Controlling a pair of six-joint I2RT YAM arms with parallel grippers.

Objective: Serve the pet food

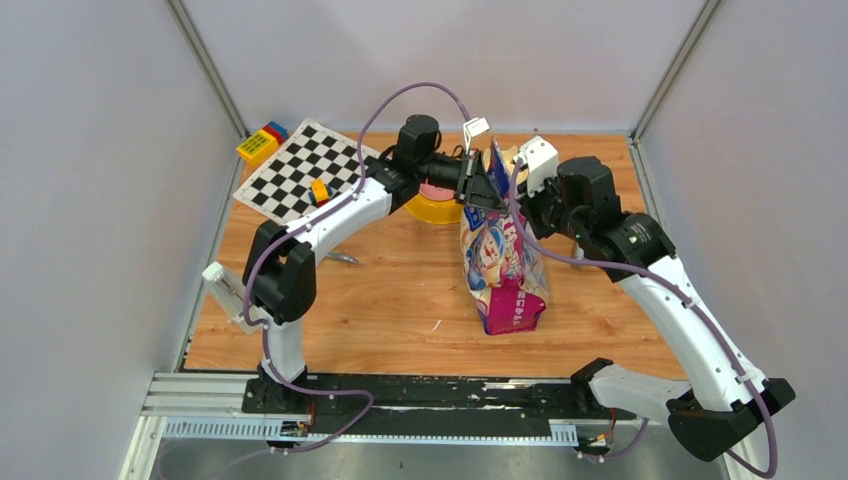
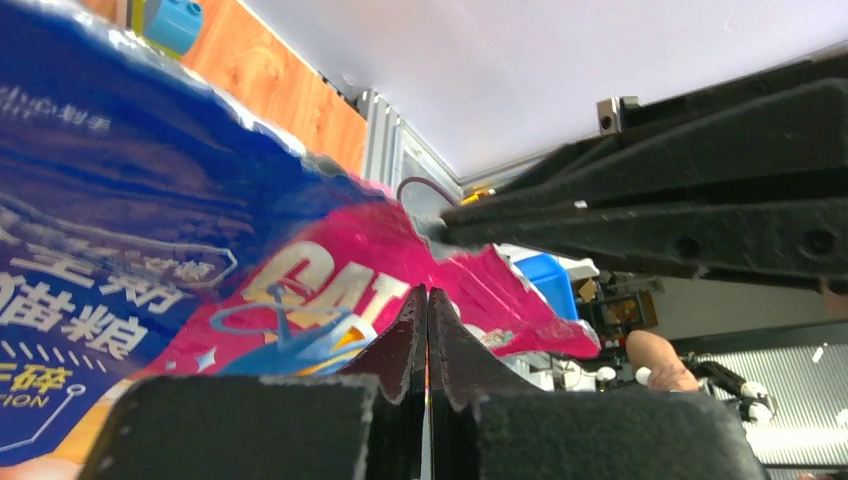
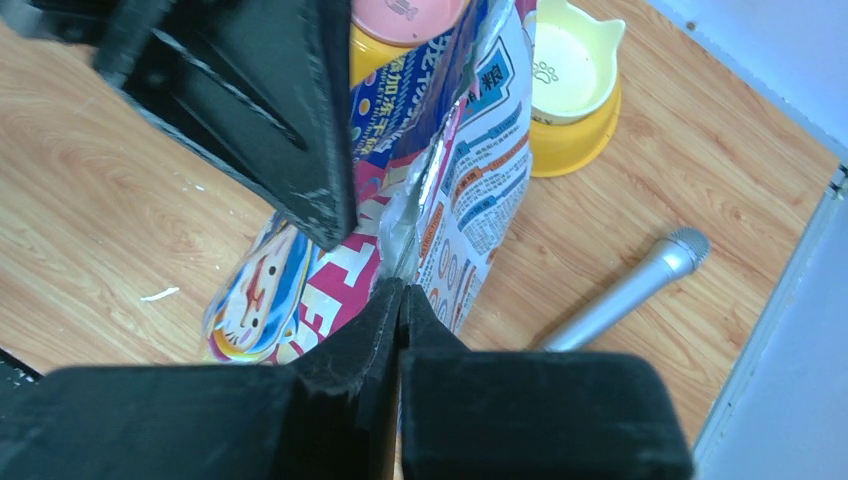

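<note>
A pink and blue cat food bag [image 1: 503, 295] stands upright at centre right, both grippers at its crumpled top. My left gripper is shut, the bag's printed upper part right behind it. My right gripper is shut at the bag's silvery top edge; whether film is pinched between its fingertips is hard to tell. A yellow bowl with pink inside [image 1: 430, 205] sits behind the bag, partly hidden by the left arm; a second yellow bowl with pale inside [image 3: 569, 138] is beside it.
A silver microphone [image 3: 625, 295] lies right of the bag. A checkerboard [image 1: 290, 180], toy bricks [image 1: 257, 147] and a white object [image 1: 226, 295] are at the left. The front middle of the wooden table [image 1: 390, 320] is clear.
</note>
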